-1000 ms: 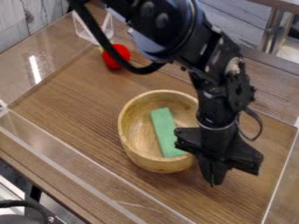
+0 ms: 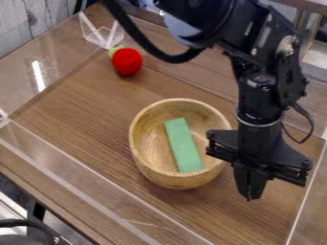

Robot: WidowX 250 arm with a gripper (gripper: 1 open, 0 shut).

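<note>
A beige oval bowl (image 2: 156,158) sits on the wooden table, holding a green block (image 2: 183,144) lying lengthwise. My black gripper (image 2: 265,191) is low at the bowl's right, outside it, its fingertips pointing down over bare table. It looks shut, with nothing visible between its fingers.
A red ball (image 2: 126,61) lies at the upper left, beside a clear plastic item (image 2: 101,29). The table's left and front are mostly bare. A pale edge runs along the right.
My gripper has moved right and slightly back, away from the bowl's front right. The bowl and block look much the same.
</note>
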